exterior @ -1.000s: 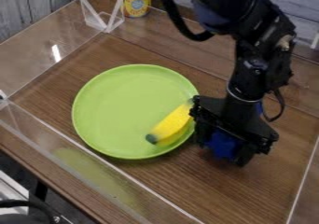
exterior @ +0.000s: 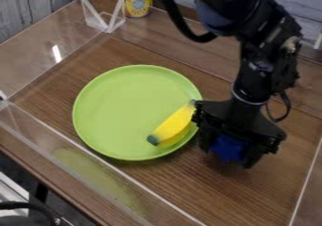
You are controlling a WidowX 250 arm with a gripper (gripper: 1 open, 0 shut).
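Note:
My black gripper [exterior: 236, 130] reaches down over a dark blue object [exterior: 228, 151] on the wooden table at the right, its fingers open around that object, which is partly hidden beneath them. To the left is a green plate [exterior: 120, 103], with a yellow elongated object [exterior: 170, 126] resting on its right side, close to the gripper's left finger.
A can [exterior: 136, 0] stands at the top edge beside a clear plastic bracket. Bare wood [exterior: 189, 192] lies in front of the gripper. A clear rail or wall runs along the table's left side.
The arm and gripper have shifted only slightly around the blue object; the plate and yellow object look unchanged.

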